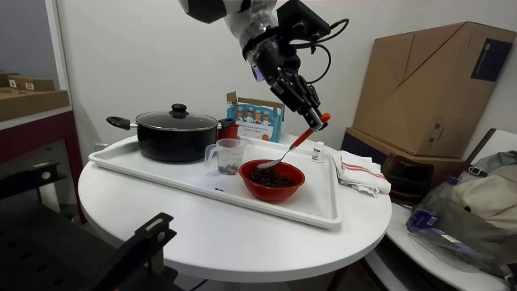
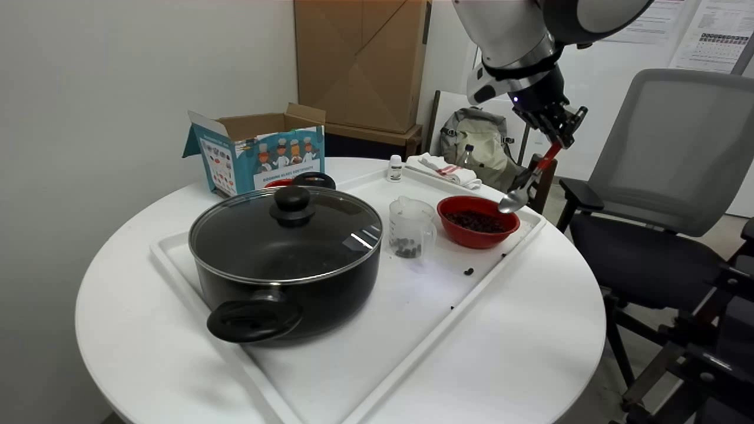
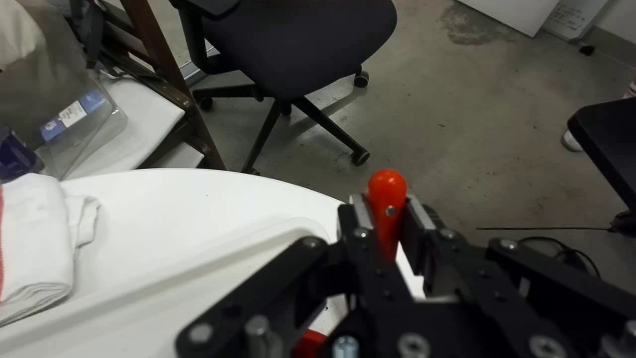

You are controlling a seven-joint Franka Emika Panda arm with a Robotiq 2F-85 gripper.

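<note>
A spoon with a red handle (image 1: 305, 137) is held by my gripper (image 1: 317, 125), which is shut on the handle near its end. In the wrist view the red handle tip (image 3: 387, 188) pokes up between the fingers. The silver spoon bowl (image 2: 513, 201) hangs tilted downward, appearing level with the rim of the red bowl (image 2: 466, 234); contact with the beans cannot be told. Dark beans (image 1: 271, 177) fill the lower part of that bowl. Left of it in exterior view 1 stands a clear measuring cup (image 1: 230, 154) with a few beans at its bottom.
A lidded black pot (image 1: 177, 136) occupies the far end of the white tray (image 1: 203, 186). Loose beans (image 2: 468, 271) lie on the tray. A small white bottle (image 1: 318, 152), a folded towel (image 1: 361, 170) and a blue box (image 1: 257, 121) stand around. The table's front is clear.
</note>
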